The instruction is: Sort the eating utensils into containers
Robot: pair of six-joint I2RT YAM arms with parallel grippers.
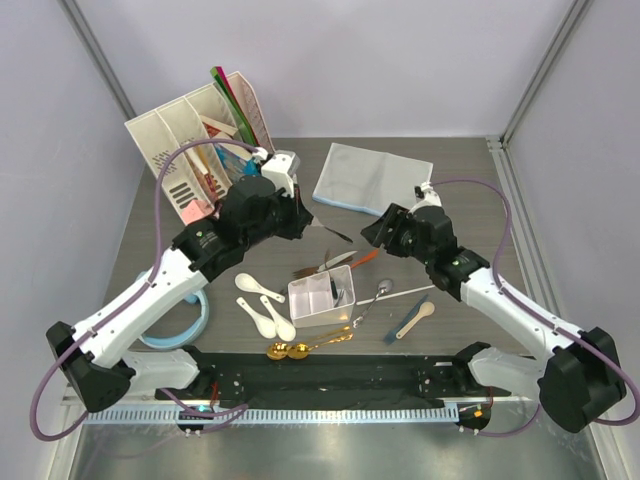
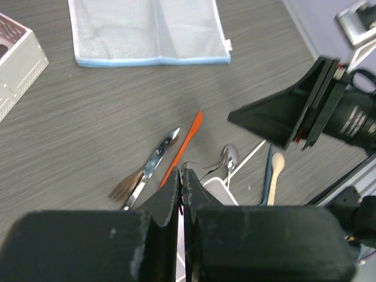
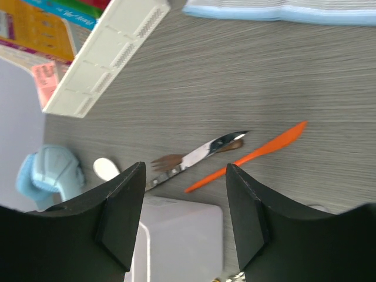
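Observation:
My left gripper is shut on a thin metal utensil (image 1: 333, 230), which sticks out rightward above the table in the top view. My right gripper (image 1: 385, 225) stands open, empty, to its right. Below lie a white bin (image 1: 307, 306) with utensils inside, a fork (image 2: 126, 185), a steel knife (image 3: 205, 150), an orange knife (image 3: 268, 147), a steel spoon (image 1: 385, 286), a wooden spoon (image 1: 425, 310), a blue utensil (image 1: 405, 325), white spoons (image 1: 262, 324) and gold spoons (image 1: 298, 351).
A white organiser (image 1: 150, 140) holding assorted items stands at the back left. A mesh pouch (image 1: 370, 175) lies at the back. A blue ring-shaped object (image 1: 195, 325) lies at left front. Bare table shows at back right.

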